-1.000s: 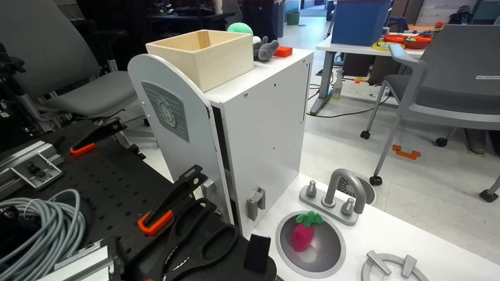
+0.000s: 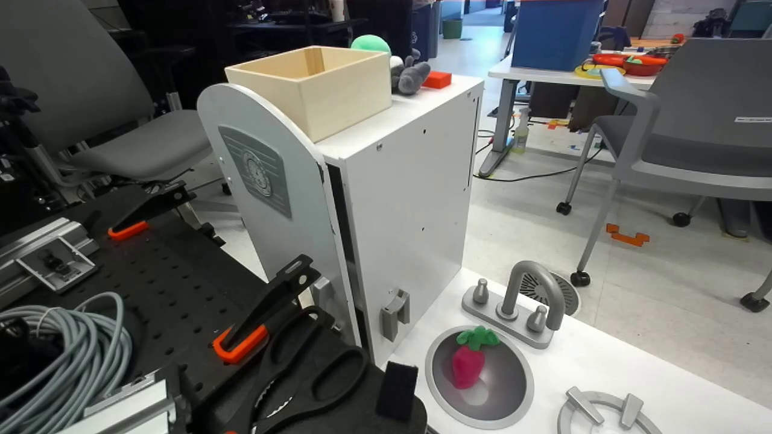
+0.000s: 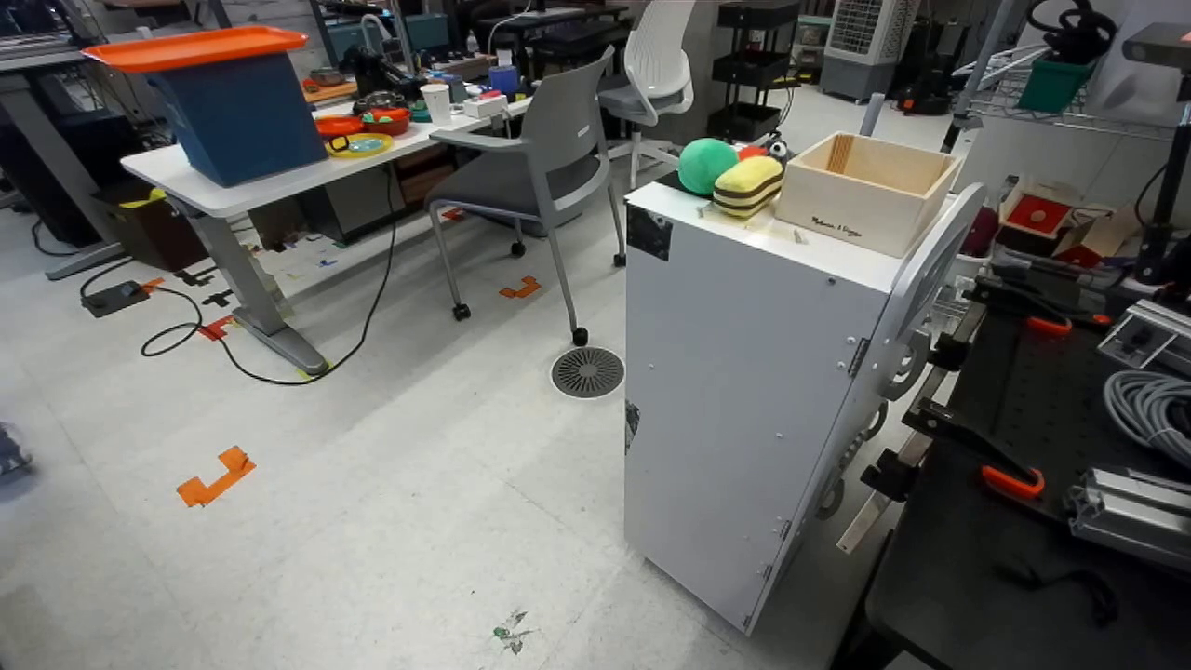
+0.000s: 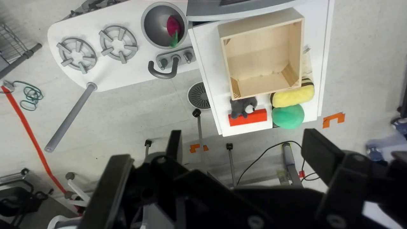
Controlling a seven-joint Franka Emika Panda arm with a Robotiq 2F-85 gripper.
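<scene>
My gripper stands open in the wrist view, its two black fingers (image 4: 174,147) wide apart with nothing between them. It looks down from above the toy kitchen; neither exterior view shows it. An open wooden box (image 4: 263,57), empty inside, rests on top of the white cabinet (image 2: 412,188). Beside the box lie a grey plush toy (image 4: 243,107), a red block (image 4: 248,117), a yellow-and-black striped plush (image 4: 293,94) and a green ball-like toy (image 4: 288,116). A pink plush fruit with green leaves (image 2: 468,365) lies in the grey sink (image 2: 439,394).
A grey faucet (image 2: 555,293) rises behind the sink, and burners (image 4: 118,44) are farther along the counter. Next to the cabinet, a black table (image 2: 170,267) holds clamps and coiled cable (image 2: 87,347). Chairs (image 3: 547,145) and a desk stand on the floor around.
</scene>
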